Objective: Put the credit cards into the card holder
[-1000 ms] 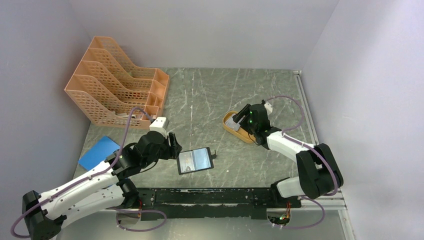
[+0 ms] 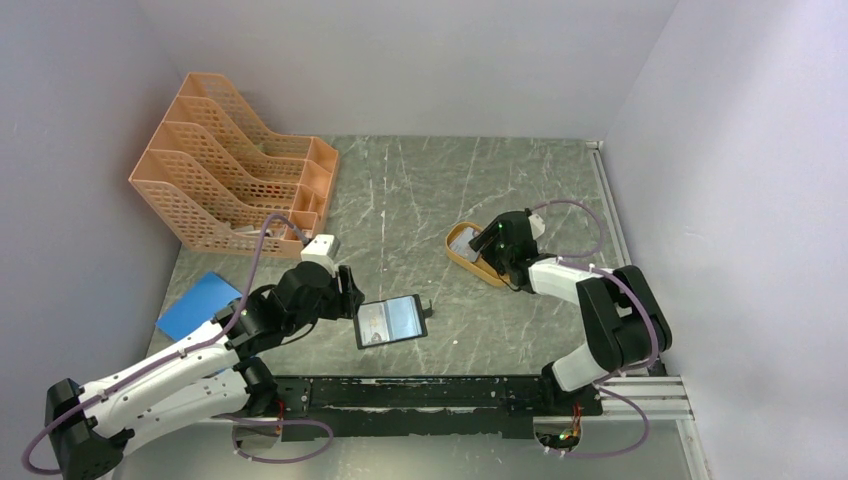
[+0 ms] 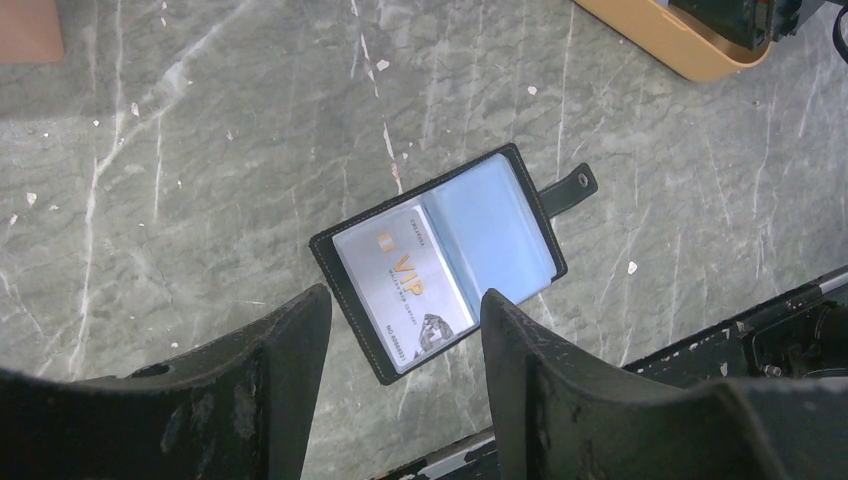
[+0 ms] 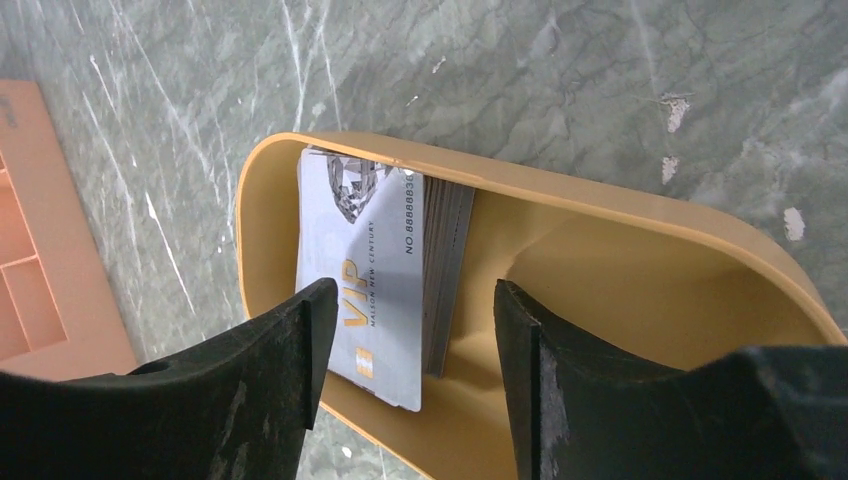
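Observation:
A black card holder (image 3: pixel 544 222) lies unfolded on the table, a white VIP card (image 3: pixel 403 285) in its left sleeve and a pale blue sleeve on the right. Above its near edge, my left gripper is open and empty. In the right wrist view, a tan oval tray (image 4: pixel 580 195) holds a stack of cards whose top is a white VIP card (image 4: pixel 395 260); dark card edges (image 4: pixel 450 240) show along one side. My right gripper is over the tray, its fingers apart with the stack's edge visible in the gap. Contact with the cards cannot be seen.
An orange slotted organizer (image 2: pixel 315 170) stands at the back left. A blue flat sheet (image 2: pixel 198 305) lies near the left arm. Dark rail (image 2: pixel 420 390) runs along the front edge. Between organizer and tray the grey tabletop (image 2: pixel 410 200) is clear.
The right arm has shifted slightly, its elbow moving left and its gripper coming a little lower over the tray. Left arm, card holder and tray look unmoved.

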